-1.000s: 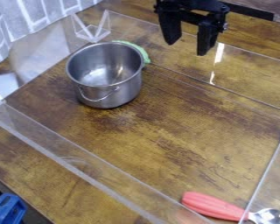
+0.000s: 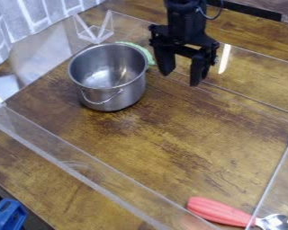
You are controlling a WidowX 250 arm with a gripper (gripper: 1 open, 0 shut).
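Observation:
My black gripper [image 2: 183, 61] hangs at the top centre of the camera view, above the wooden floor right of a steel pot [image 2: 107, 76]. Its two fingers point down and stand apart, with nothing visible between them. A green object [image 2: 141, 50] lies just behind the pot, partly hidden by it.
A red-handled utensil [image 2: 225, 212] with a metal head lies at the bottom right. Clear walls border the wooden work area [image 2: 158, 153]. A blue object [image 2: 4, 217] sits outside at the bottom left. The middle and right are otherwise clear.
My gripper has come down and forward from the top edge, a little to the left, and is now beside the pot's upper right. The pot and utensil have not moved.

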